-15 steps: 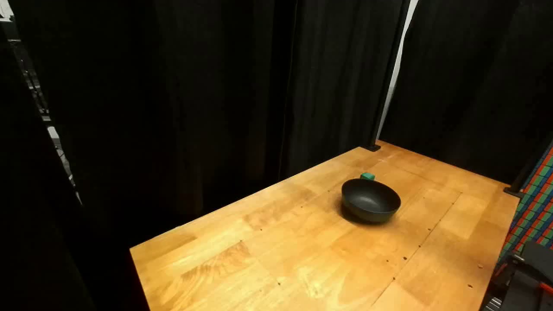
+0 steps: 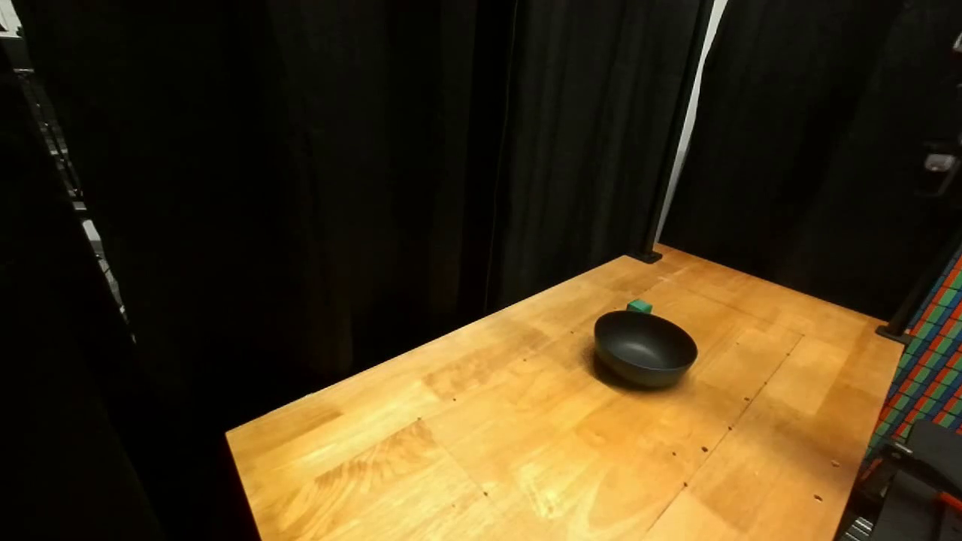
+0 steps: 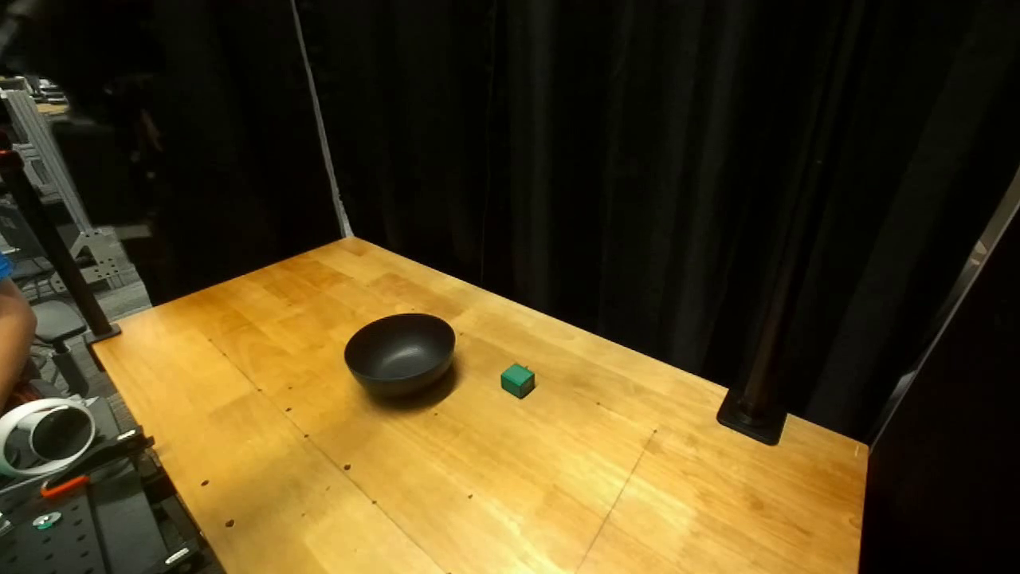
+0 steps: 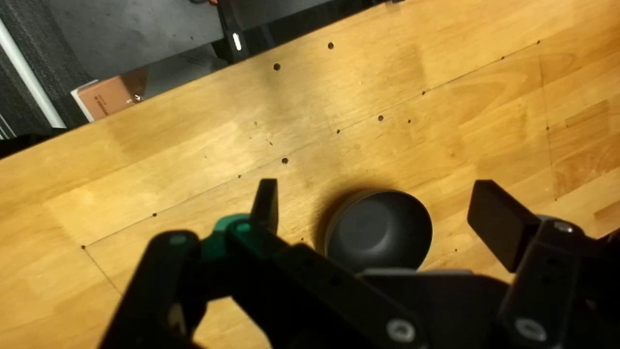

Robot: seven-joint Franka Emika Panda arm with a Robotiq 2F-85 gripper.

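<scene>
A black bowl [image 2: 645,348] stands upright on the wooden table, its inside bare as seen in exterior view 2 [image 3: 399,354]. Close beside it, on the tabletop, sits a small green block [image 3: 518,381]; in exterior view 1 the bowl's rim partly covers that block [image 2: 639,306]. From the wrist camera, my gripper is open above the table, its fingers wide apart and nothing held. The bowl [image 4: 380,230] shows between and below them. A green [image 4: 215,244] tint shows on the gripper at the left finger, and the block is hidden behind the gripper.
The wooden table [image 3: 287,497] is otherwise clear around the bowl and block. Black curtains hang along its far sides, and a post base [image 3: 752,416] stands near one edge. A dark equipment surface [image 4: 139,35] lies beyond the table edge in the wrist view.
A blurred part of the arm now shows at the right edge of exterior view 1, where nothing of it showed a second ago. Bowl and block have not moved.
</scene>
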